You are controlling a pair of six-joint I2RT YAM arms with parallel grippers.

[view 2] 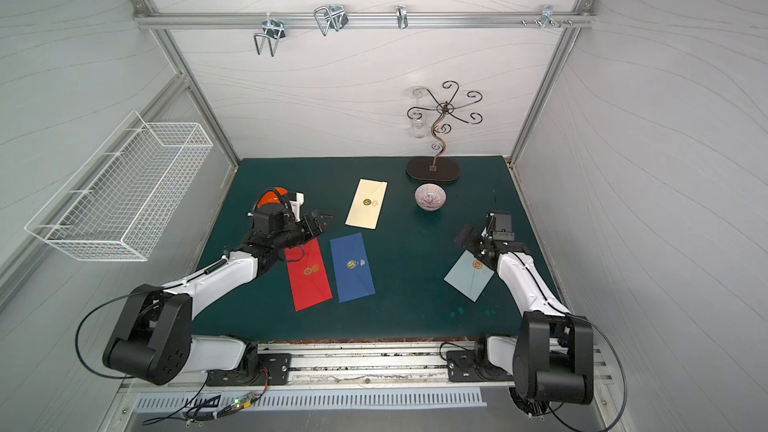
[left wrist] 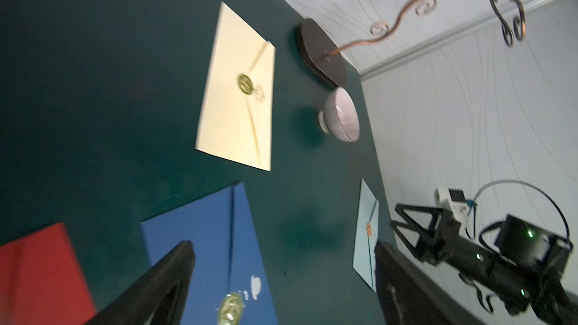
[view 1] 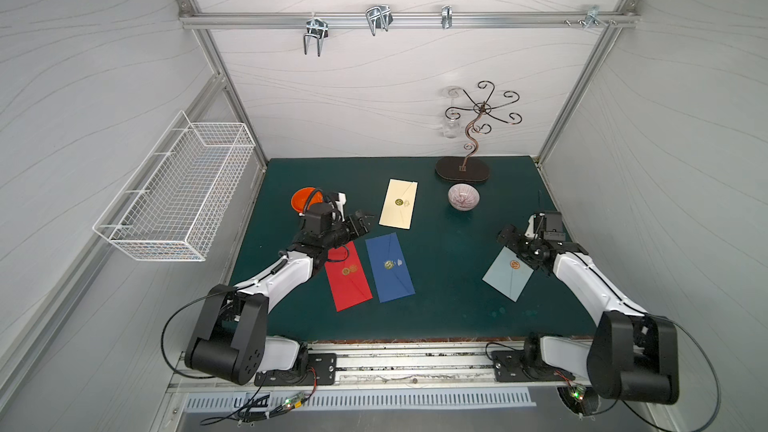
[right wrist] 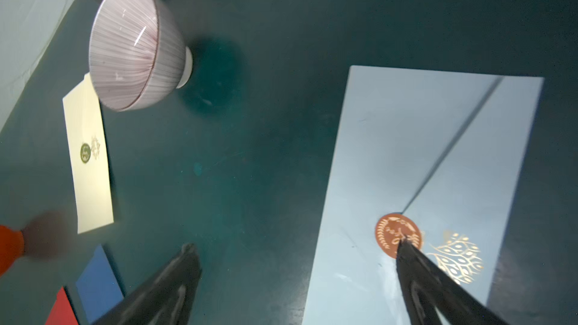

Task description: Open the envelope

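Observation:
Several envelopes lie flat on the dark green table, each with a round seal on its flap. The red envelope (view 1: 350, 286) and the blue envelope (view 1: 390, 268) are side by side at left centre; the cream envelope (view 1: 398, 205) is farther back. At the right lies the light blue envelope (right wrist: 373, 162), its seal facing up. My left gripper is open above the red and blue envelopes, empty. Over the light blue envelope's left side, my right gripper is also open with nothing between its fingers; one finger (right wrist: 436, 289) overlaps the seal's edge in view.
Partly behind the left arm is an orange bowl (view 1: 303, 197). A pinkish bowl (view 1: 463, 197) stands in front of the metal stand (view 1: 462, 169) at the back. The wire basket (view 1: 180, 200) hangs at the left wall. Bare table separates the blue and light blue envelopes.

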